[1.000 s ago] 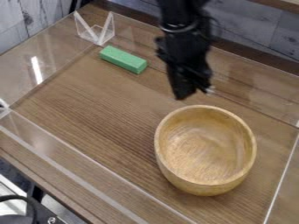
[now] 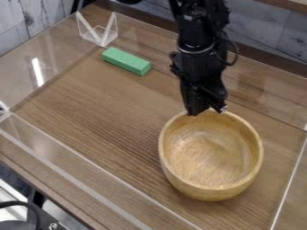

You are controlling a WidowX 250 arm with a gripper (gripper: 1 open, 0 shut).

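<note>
The black robot gripper [image 2: 199,108] is lowered at the back rim of a round beige bowl [image 2: 210,157], pointing down. Whether its fingers are open or shut is unclear. The bowl's interior looks empty. A green block [image 2: 126,60] lies on the wooden table [image 2: 84,135] to the upper left of the gripper.
A clear wire-like holder [image 2: 99,29] stands at the back left. A wooden wall [image 2: 274,31] runs along the back right. The left and middle of the table are otherwise bare. Black cables show at the lower left corner.
The gripper has come lower and slightly toward the camera, to the bowl's back rim. The bowl and green block look unmoved.
</note>
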